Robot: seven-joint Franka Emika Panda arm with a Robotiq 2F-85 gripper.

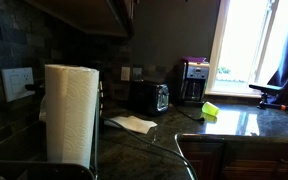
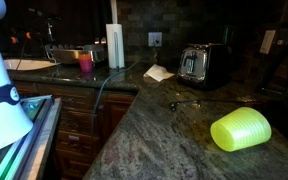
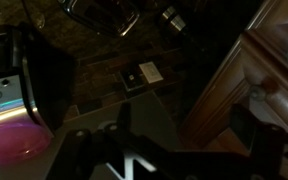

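A yellow-green cup lies on the dark stone counter; in exterior view 2 the cup rests on its side towards the right. The wrist view shows my gripper as a dark shape with its fingers apart and no object visible between them. Neither exterior view includes the gripper; only a white part of the arm shows at the left of exterior view 2. The cup is not visible from the wrist.
A toaster, crumpled white paper or cloth and a paper towel roll stand along the wall. The coffee maker is near the window. A red cup sits farther back. Counter around the yellow-green cup is mostly clear.
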